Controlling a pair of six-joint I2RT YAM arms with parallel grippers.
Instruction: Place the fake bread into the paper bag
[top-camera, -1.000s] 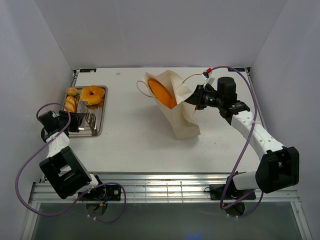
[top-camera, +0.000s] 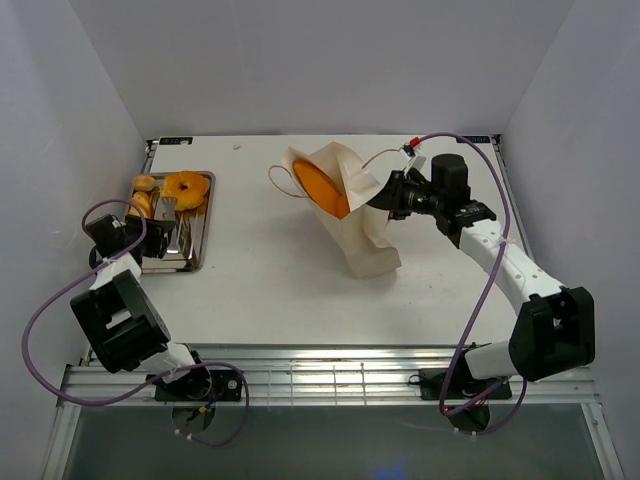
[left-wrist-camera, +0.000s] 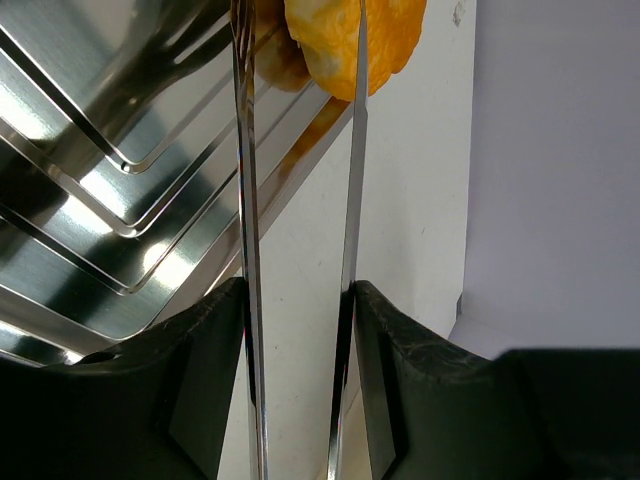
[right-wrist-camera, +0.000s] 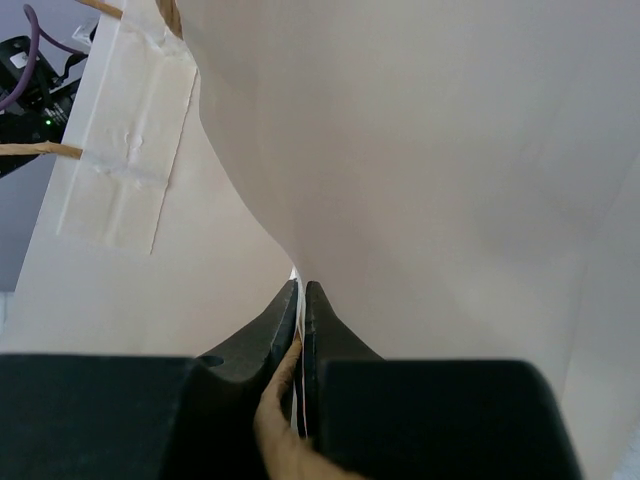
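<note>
The cream paper bag (top-camera: 365, 245) stands open in the middle, orange bread (top-camera: 318, 186) showing in its mouth. My right gripper (top-camera: 390, 195) is shut on the bag's edge; its wrist view is filled with paper (right-wrist-camera: 450, 150). At the left, my left gripper (top-camera: 160, 232) is open over a metal tray (top-camera: 200, 240) of fake breads: a ring bread (top-camera: 185, 188), a small bun (top-camera: 144, 183) and curved pieces. In the left wrist view the long prongs (left-wrist-camera: 248, 200) reach to orange-yellow bread (left-wrist-camera: 320, 50), one on either side of part of it.
Table space between the tray and bag (top-camera: 250, 280) is clear. Grey walls stand close at left, right and back. The table's front rail (top-camera: 330, 360) runs along the near edge.
My left gripper has moved slightly towards the back over the tray. The bag and right arm are nearly unchanged.
</note>
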